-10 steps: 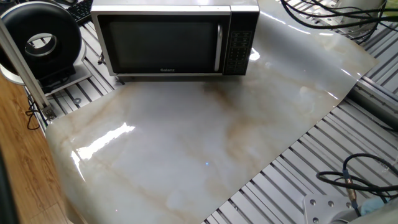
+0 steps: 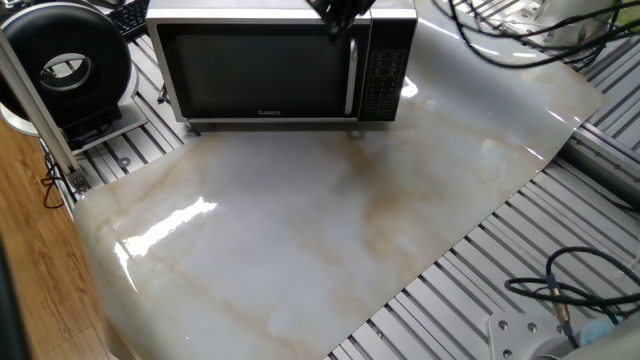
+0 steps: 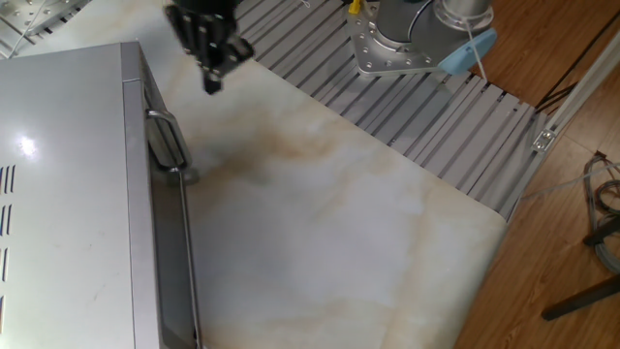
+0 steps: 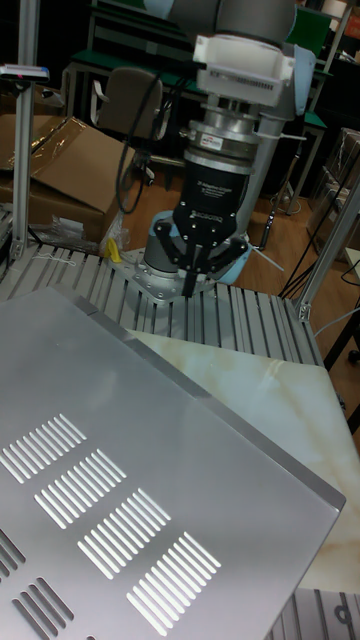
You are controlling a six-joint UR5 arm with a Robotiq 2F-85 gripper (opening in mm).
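Note:
A silver microwave with a dark glass door stands at the back of the marbled sheet in exterior view 1. Its door is closed, with a vertical handle beside the control panel. My gripper hangs beyond the microwave's top in exterior view 3, its fingers meeting at one tip and nothing visible between them. In exterior view 2 the gripper is up and to the right of the handle, apart from it. Only the gripper's dark lower end shows at the top of exterior view 1.
The marbled sheet in front of the door is bare. A black round device stands left of the microwave. Loose black cables lie on the slatted table at right, and more hang at upper right.
My gripper has come into the top of exterior view 1, above the microwave's front near the handle. The hanging cables at upper right have shifted. The microwave has not moved.

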